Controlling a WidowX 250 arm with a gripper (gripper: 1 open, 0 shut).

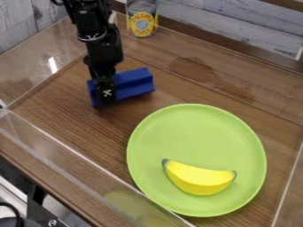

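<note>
My black gripper (pixel 102 82) reaches down from the top left onto a blue block (pixel 135 83) at the left middle of the table. Its fingers are at the block's left part, and I cannot tell whether they grip it. A green plate (pixel 178 133) sits at the lower right, with a yellow banana (pixel 198 177) on it.
A metal tin can with a yellow label (pixel 142 23) stands at the back. The wooden table (pixel 225 80) is free at the back right and at the lower left. The table's edge runs along the lower left.
</note>
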